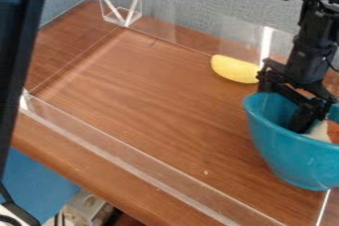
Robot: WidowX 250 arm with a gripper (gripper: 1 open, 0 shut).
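A teal bowl (pixel 287 156) sits at the right side of the table, tipped or shifted so its inside is mostly hidden. The black gripper (pixel 298 96) reaches down from the upper right into the bowl's far rim area; whether its fingers are open or shut I cannot tell. A pale toy piece with orange (pixel 318 131) shows partly inside the bowl, behind the gripper and rim. A yellow corn-like object (pixel 235 68) lies behind the bowl.
The wooden table (pixel 146 101) is clear in the middle and left. Clear low walls edge it, with a clear triangular brace (pixel 119 17) at the back left. A dark shape covers the left edge.
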